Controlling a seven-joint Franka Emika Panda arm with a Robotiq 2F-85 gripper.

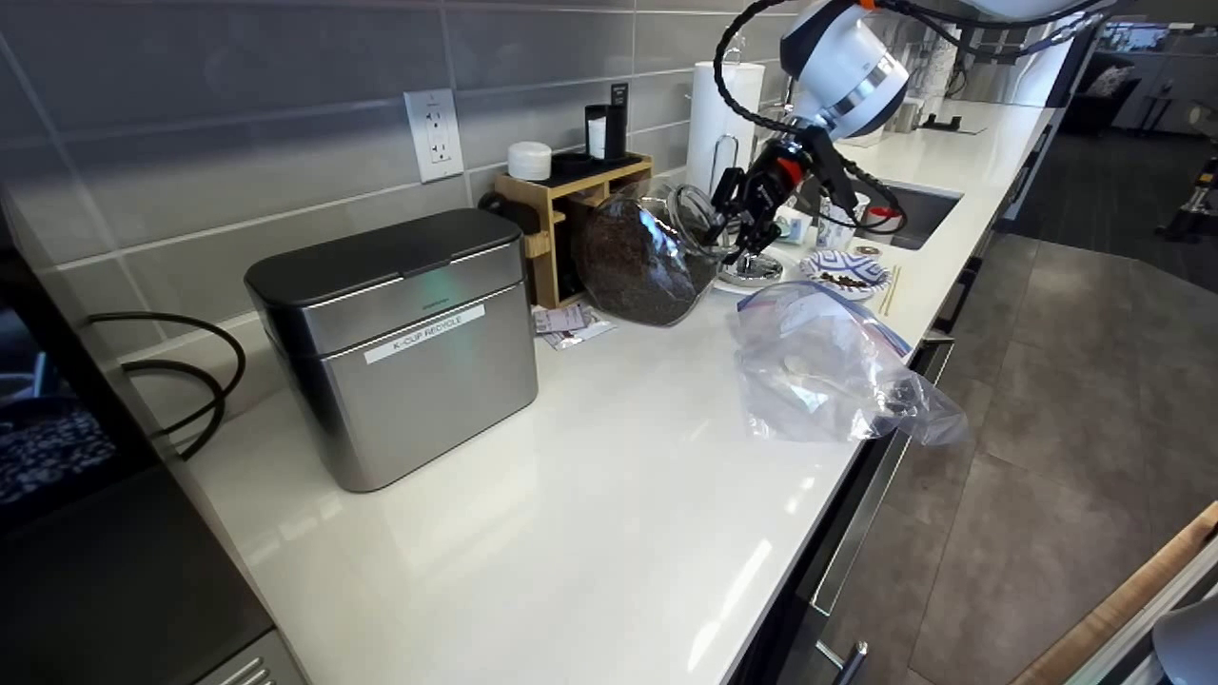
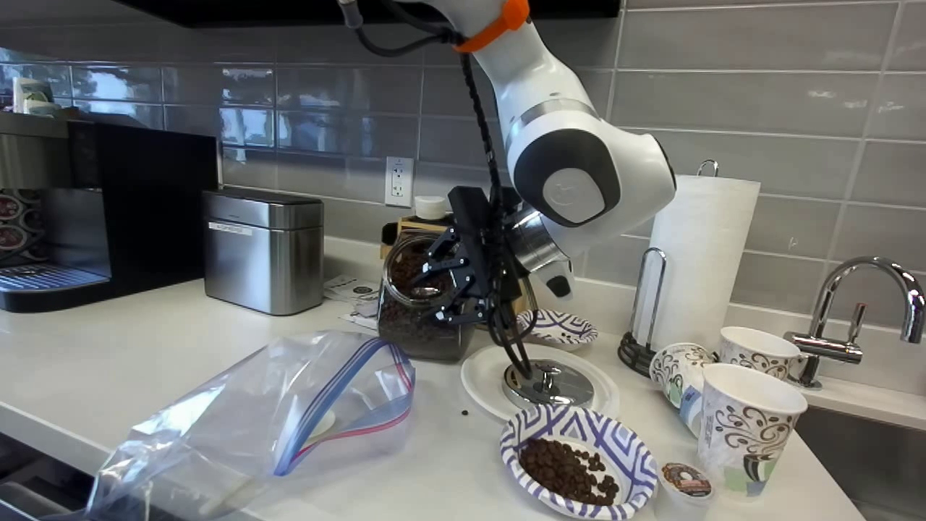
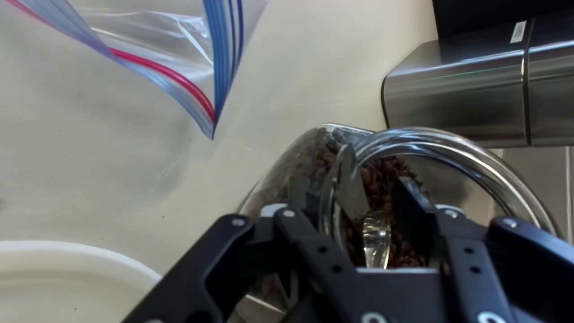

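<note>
A glass jar [image 1: 639, 263] of dark coffee beans leans with its open mouth turned toward the arm. My gripper [image 2: 436, 291] is at that mouth, its fingers part open. In the wrist view, a shiny metal piece [image 3: 376, 239], perhaps a scoop handle, shows between the spread fingers in front of the beans. Whether a finger touches it or the jar's rim is unclear. A patterned paper bowl [image 2: 638, 451] holds some beans on the near counter. The open clear zip bag [image 2: 252, 408] lies left of it.
A white plate [image 2: 475, 379] bearing a metal lid [image 2: 573, 388] sits by the jar. Paper cups [image 2: 748, 425], a coffee pod [image 2: 686, 482] and a paper towel roll [image 2: 707, 252] stand to the right. A steel bin [image 1: 434, 365] stands beyond the jar; the counter in front is otherwise clear.
</note>
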